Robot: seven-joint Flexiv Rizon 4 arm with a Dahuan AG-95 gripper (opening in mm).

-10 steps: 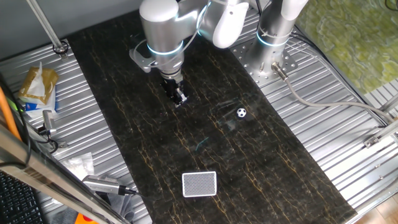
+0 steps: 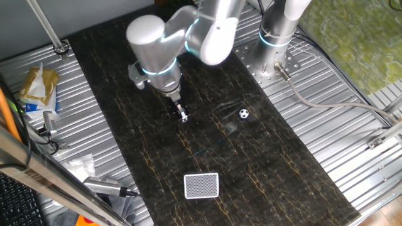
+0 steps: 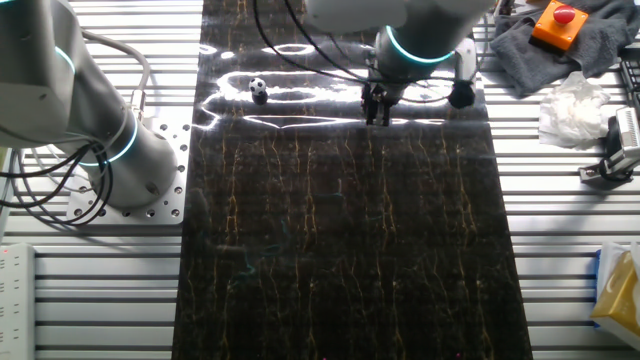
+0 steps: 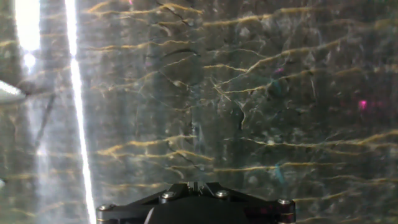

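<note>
My gripper (image 2: 183,115) points down over the dark marbled mat (image 2: 251,169), left of a small black-and-white football (image 2: 244,113). Clear mat separates the two. Exterior view 2 has the football (image 3: 258,86) on the mat, with my gripper (image 3: 377,118) to its right. At the bottom of the wrist view, the fingertips (image 4: 180,189) of my gripper are close together, and nothing shows between them. A white mesh-bottomed tray (image 2: 201,186) lies nearer the front in exterior view 1.
Metal slats (image 2: 326,132) flank the mat. A tissue pack (image 2: 39,85) and a grey tool (image 2: 105,186) lie off its left side. An orange box with a red button (image 3: 560,22) rests on a grey towel. Much of the mat is bare.
In exterior view 1 my gripper has moved slightly down the picture toward the tray's side, and the forearm has swung left. The football and tray have stayed put.
</note>
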